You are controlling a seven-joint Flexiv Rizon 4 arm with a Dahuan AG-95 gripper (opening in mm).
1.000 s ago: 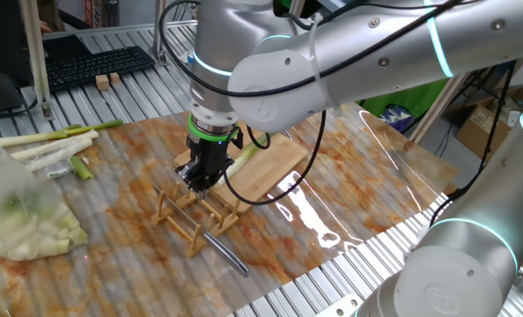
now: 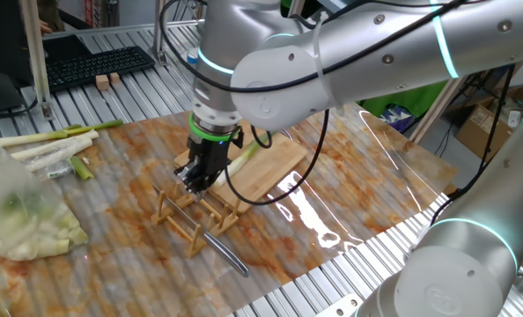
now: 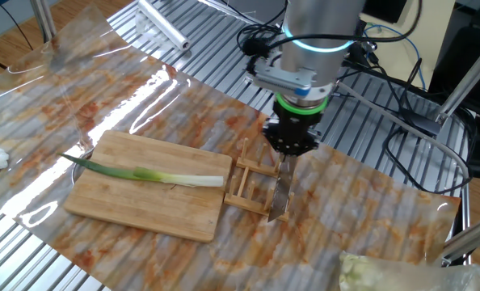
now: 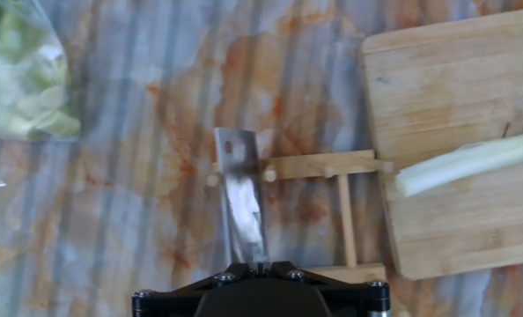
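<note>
A knife lies across a small wooden rack [image 2: 191, 231], its dark handle [image 2: 228, 255] jutting toward the front. In exterior view 2 the steel blade [image 3: 281, 190] rests along the rack's side. My gripper [image 3: 289, 151] points down over the knife and stands closed, its two fingertips together. From the wrist, the blade [image 4: 245, 202] runs away from beneath the gripper, whose body hides the handle. No contact with the knife can be made out. On a cutting board [image 3: 143, 212] beside the rack rests a green and white leek [image 3: 179, 179].
A clear bag of cut vegetables [image 2: 33, 220] lies at the left, with loose leek stalks [image 2: 55, 151] behind it. Beyond them are a keyboard [image 2: 99, 68] and small wooden blocks [image 2: 103, 82]. Bare marbled sheet [image 3: 345, 206] surrounds the rack.
The arm and gripper have shifted only slightly over the rack. Knife, rack, board and leek look unmoved.
</note>
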